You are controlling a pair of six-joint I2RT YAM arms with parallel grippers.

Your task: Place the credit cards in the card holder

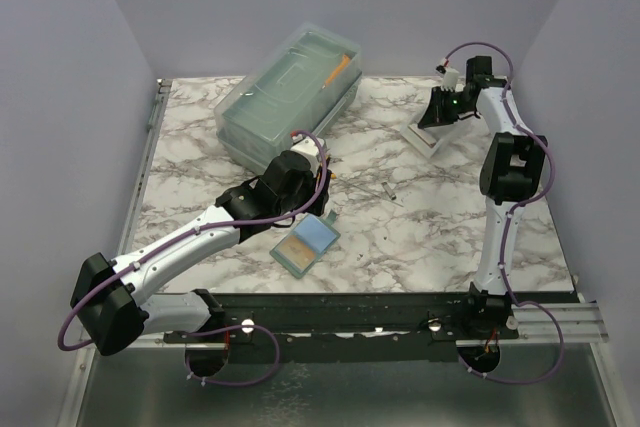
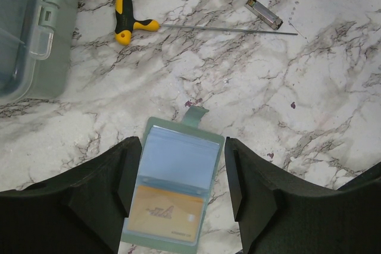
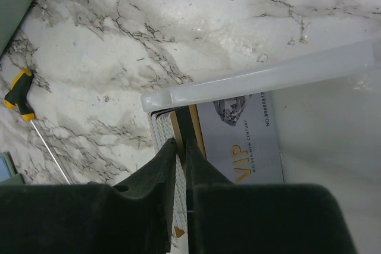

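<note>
The card holder [image 2: 180, 151], grey-green with a clear upper pocket and a tan card [image 2: 165, 213] in the lower one, lies flat on the table. Over it my left gripper stands open, nothing between its fingers. At the table's right back, a stack of cards [image 3: 159, 126] lies in a translucent white box [image 3: 268, 80], its left edges fanned out. A silver VIP card [image 3: 259, 135] with a black-and-gold stripe is uppermost. My right gripper has its fingertips close together over that stripe; whether a card edge sits between them is hidden.
A large lidded clear green box [image 1: 290, 92] stands at the back left. Between the arms lie a yellow-black T-handled screwdriver [image 2: 124, 19] and a small metal piece [image 2: 264, 13]. Bare marble table [image 1: 450, 232] stretches across the front right.
</note>
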